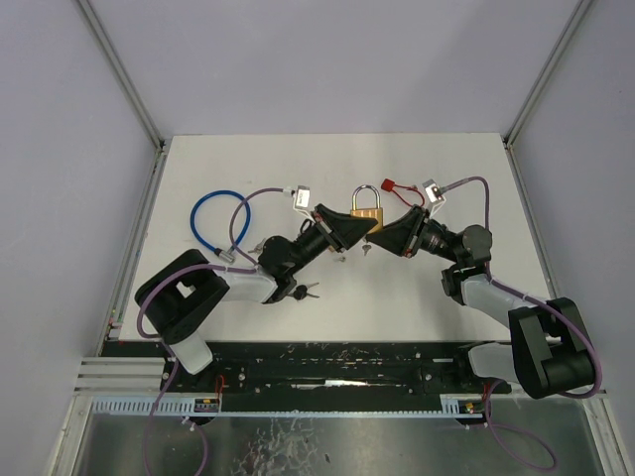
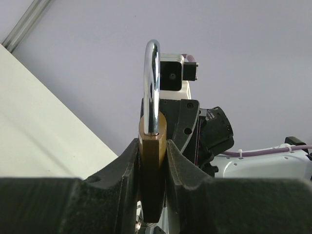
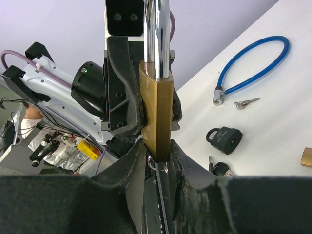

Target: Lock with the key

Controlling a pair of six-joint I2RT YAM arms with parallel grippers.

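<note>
A brass padlock [image 1: 367, 212] with a raised silver shackle hangs upright between the two arms, above the table. My left gripper [image 1: 373, 223] is shut on its body; in the left wrist view the pads lie against both sides of the brass padlock [image 2: 152, 161]. From the right, my right gripper [image 1: 369, 238] reaches the lower corner. Its fingertips lie either side of the padlock [image 3: 157, 107] there, but whether they grip it is unclear. A silver ring [image 3: 157, 168] and a small dangling piece [image 1: 366, 248] show under the padlock. Any key inside is hidden.
A blue cable lock [image 3: 253, 80], a small key [image 3: 246, 103] and a black padlock [image 3: 226, 140] lie on the white table. Another brass piece [image 3: 306, 157] shows at the right edge. Something red [image 1: 389, 185] lies near the back. The table's front middle is clear.
</note>
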